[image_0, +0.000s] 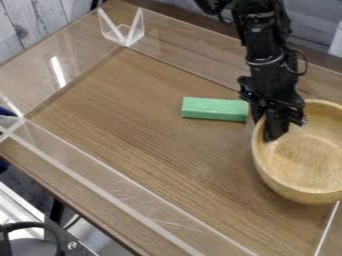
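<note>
My black gripper (274, 125) reaches down from the top right and is shut on the rim of a tan bowl (301, 165) at the right side, at the rim's upper left. The bowl's inside faces up and it runs to the right edge. A green block (211, 109) lies on the wooden table (120, 140), just left of the gripper.
A small clear holder (123, 28) stands at the back left. Clear walls border the table at the lower left and back. A black device (34, 240) sits at the bottom left corner. The table's middle and left are clear.
</note>
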